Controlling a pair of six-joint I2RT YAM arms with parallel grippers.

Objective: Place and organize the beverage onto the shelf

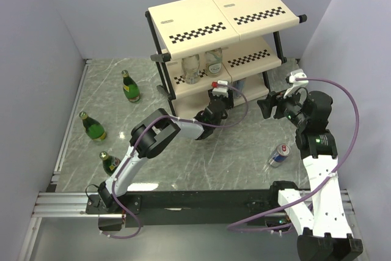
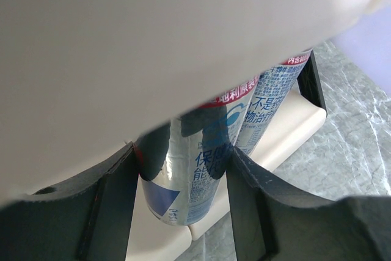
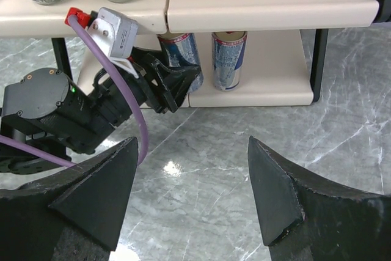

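Note:
A silver-and-blue can is between the fingers of my left gripper, which is shut on it at the shelf's bottom level. In the right wrist view that can stands beside a second can on the lower board. My right gripper is open and empty, right of the shelf in the top view. Another can stands on the floor below it. Two clear bottles, one bare-looking and one labelled, stand on the middle level.
Three green bottles are on the grey marble surface at the left. A black shelf post bounds the lower board at the right. Marble between the arms is clear except for one can.

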